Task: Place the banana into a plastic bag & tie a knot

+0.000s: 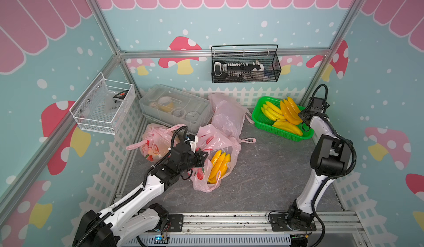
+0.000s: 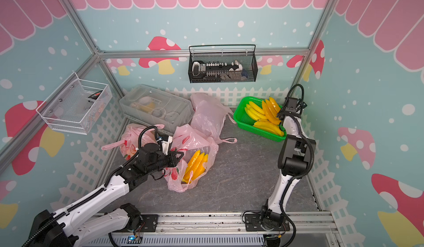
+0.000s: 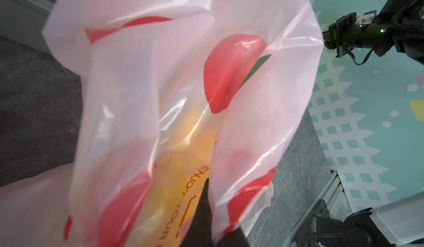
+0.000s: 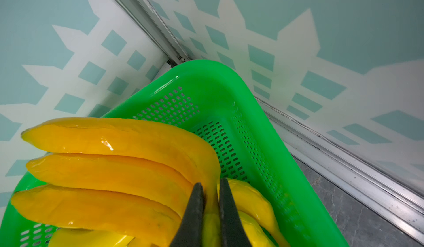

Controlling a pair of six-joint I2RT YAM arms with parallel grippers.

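Note:
In the right wrist view, my right gripper is shut on the stem end of a banana bunch (image 4: 119, 158), whose fruits fan out to the left. The bunch sits over a green basket (image 4: 282, 167) that has more yellow bananas (image 4: 249, 198) in it. At the left, my left gripper (image 1: 204, 155) is shut on the rim of a pink plastic bag (image 3: 185, 83). That bag lies open on its side with another banana bunch (image 1: 218, 167) inside. Its fingertips are mostly covered by plastic.
A filled pink bag (image 1: 227, 110) stands behind the held one, and another bag (image 1: 156, 141) lies to its left. A clear lidded box (image 1: 176, 107) is at the back left. Bare table (image 1: 269, 171) lies between the bag and basket.

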